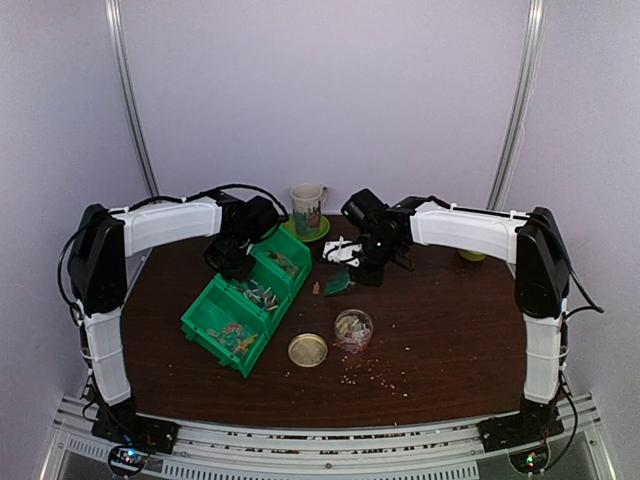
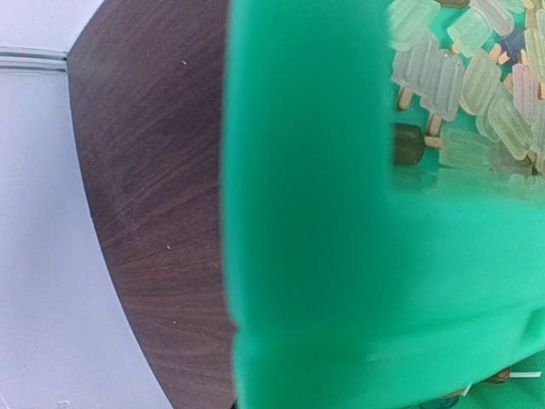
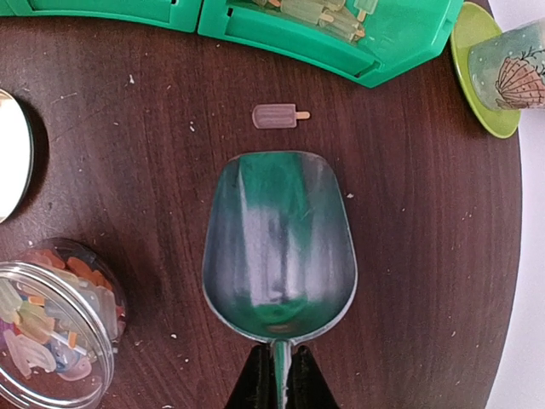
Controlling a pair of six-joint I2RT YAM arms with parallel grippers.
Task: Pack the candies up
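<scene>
The green three-part bin point(image 1: 204, 322) stands left of centre with small ice-lolly candies point(image 2: 442, 83) in its compartments. At its far left side sits my left gripper point(image 1: 234, 268). The bin's wall point(image 2: 298, 170) fills the left wrist view at very close range and hides the fingers, which are shut on it. My right gripper is shut on the handle of a shiny metal scoop point(image 3: 281, 247). No candy shows in the scoop. Just beyond its lip, apart from it, one pinkish candy point(image 3: 275, 116) lies on the table. A clear jar point(image 1: 353, 330) holds mixed candies.
A round gold lid point(image 1: 307, 350) rests left of the jar, and small crumbs point(image 1: 372, 378) lie in front of it. Behind the bin, a mug point(image 1: 307, 205) stands on a green saucer point(image 1: 321, 230). The table's right side point(image 1: 450, 330) is mostly clear.
</scene>
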